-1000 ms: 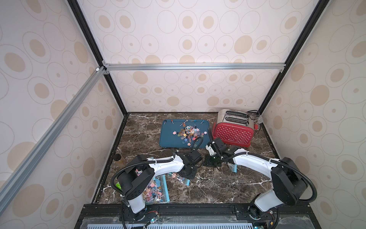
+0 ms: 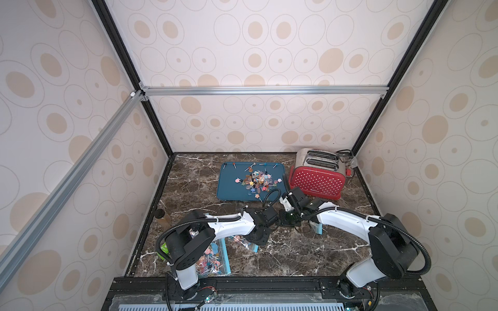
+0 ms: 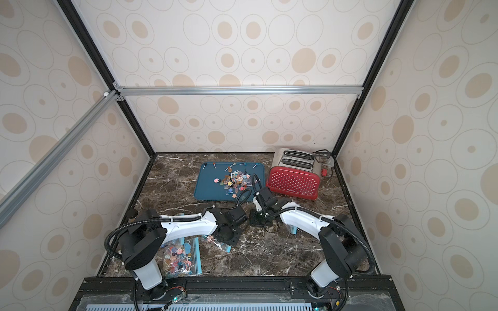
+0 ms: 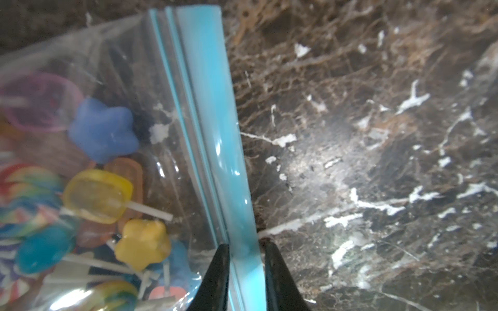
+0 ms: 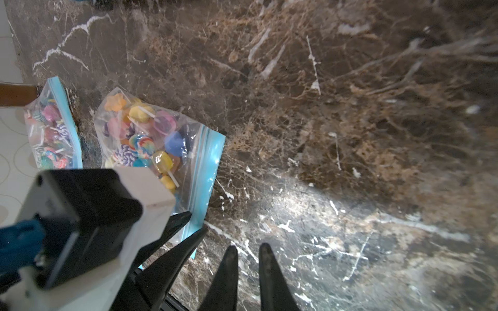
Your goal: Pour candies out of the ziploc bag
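Note:
A clear ziploc bag (image 4: 62, 150) of lollipops fills the left of the left wrist view, its blue zipper edge (image 4: 218, 98) upright in that view. The fingertips of my left gripper stand part open either side of that edge; whether they touch it is unclear. In the right wrist view the same bag (image 5: 155, 134) lies on the marble, partly behind the left arm. My right gripper is open over bare marble, nothing between its fingers. Loose candies (image 2: 259, 178) lie on the blue tray (image 2: 228, 186) at the back.
A red toaster (image 2: 316, 181) stands right of the tray. More bags lie at the front left, including one (image 2: 210, 261) full of candies and a smaller one (image 5: 46, 124). A brown bottle (image 2: 161, 217) is by the left edge. Bare marble shows at the front right.
In the top left view my left arm has shifted slightly to the right in the last second. The right arm has not moved.

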